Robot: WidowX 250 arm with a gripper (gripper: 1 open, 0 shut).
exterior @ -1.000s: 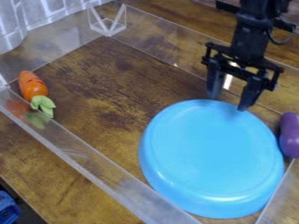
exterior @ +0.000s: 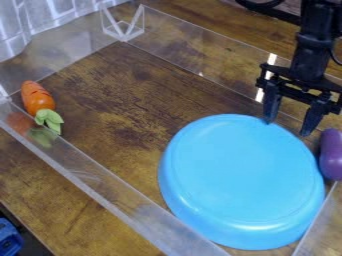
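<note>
My black gripper [exterior: 289, 108] hangs at the right, its fingers apart and open, just above the top right of a large blue disc [exterior: 241, 180]. A purple oblong object [exterior: 330, 155] lies at the right edge, a little below the gripper. An orange carrot with a green top [exterior: 38, 100] lies at the far left.
A clear-walled enclosure [exterior: 120, 195] runs round the wooden surface [exterior: 100, 130]. The middle left of the floor is bare. A blue object [exterior: 7, 238] sits outside at the bottom left.
My gripper has moved to the right, toward the side where the purple object lies. The disc, carrot and purple object look unmoved.
</note>
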